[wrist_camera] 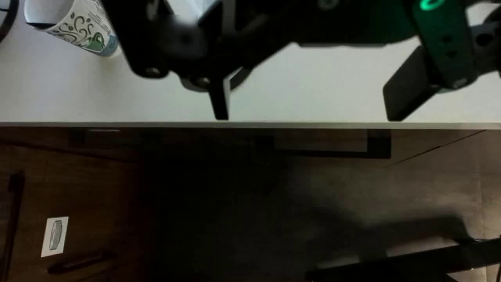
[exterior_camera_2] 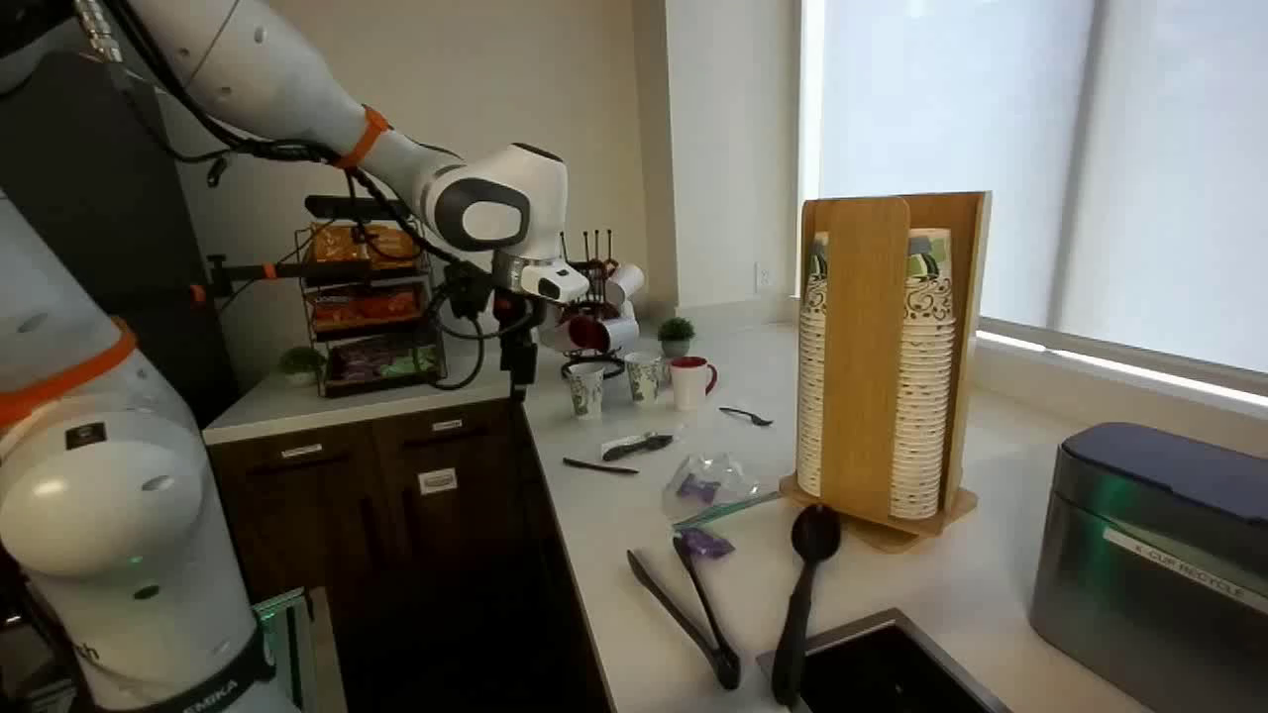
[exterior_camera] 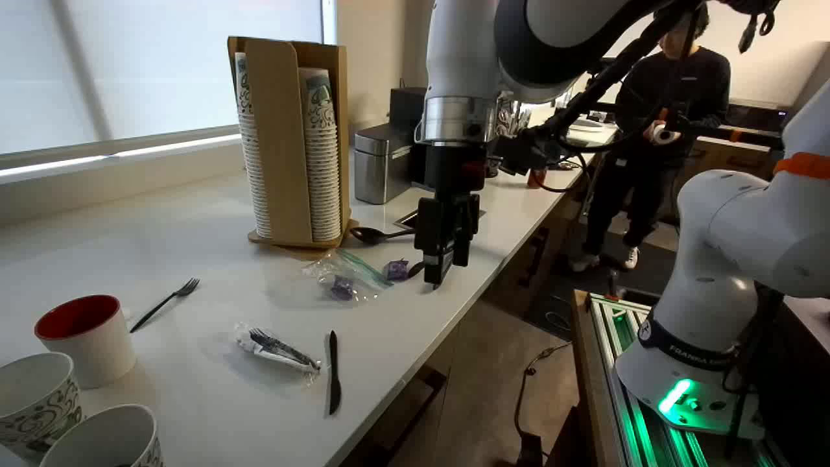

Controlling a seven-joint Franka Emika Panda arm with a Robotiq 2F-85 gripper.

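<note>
My gripper is open in the wrist view, its two black fingers wide apart and only white counter and dark floor showing between them. From exterior view 1 the gripper (exterior_camera: 445, 261) points down, apparently above the counter's front edge. In exterior view 2 it hangs left of the paper cups. On the counter lie a black knife (exterior_camera: 334, 373), wrapped cutlery (exterior_camera: 280, 347), a black fork (exterior_camera: 165, 302), a clear bag (exterior_camera_2: 710, 477) with a purple packet in it, and another purple packet (exterior_camera_2: 706, 543) outside. Black tongs (exterior_camera_2: 692, 624) and a black spoon (exterior_camera_2: 803, 600) lie nearer that camera.
A red-lined mug (exterior_camera: 92, 342) and two patterned paper cups stand together; one cup (wrist_camera: 84, 28) shows in the wrist view. A wooden cup dispenser (exterior_camera_2: 865, 356) and a metal bin (exterior_camera_2: 1141, 582) stand farther back. Beyond the counter edge is open floor. A person (exterior_camera: 661, 117) stands behind.
</note>
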